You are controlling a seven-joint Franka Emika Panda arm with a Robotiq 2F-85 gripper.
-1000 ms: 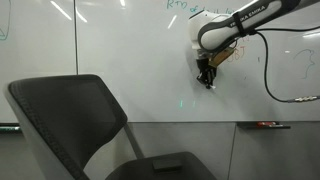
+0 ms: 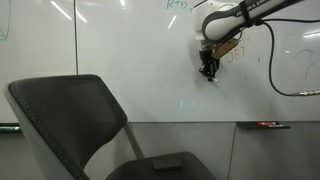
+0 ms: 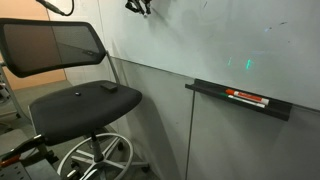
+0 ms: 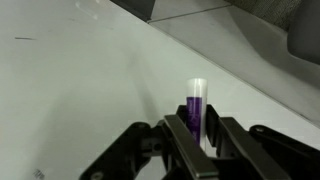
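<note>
In the wrist view a marker (image 4: 195, 103) with a white end and a purple band stands between the fingers of my gripper, which is shut on it. Its white end points away from the gripper, over the pale whiteboard (image 4: 90, 95). In exterior view 1 the gripper (image 2: 210, 72) hangs in front of the whiteboard (image 2: 140, 60), right of the middle; whether the marker touches the board cannot be told. Only the dark gripper tip (image 3: 140, 7) shows at the top of exterior view 2.
A black office chair (image 2: 70, 120) stands before the board, a dark object (image 3: 109, 86) on its seat. The board's ledge (image 3: 215, 92) holds red and white markers (image 3: 247, 97). Writing (image 2: 177, 4) is on the board's upper part. A cable (image 2: 271, 65) loops beside the arm.
In exterior view 1, the gripper is slightly higher than it was about a second ago. The chair and ledge stay put.
</note>
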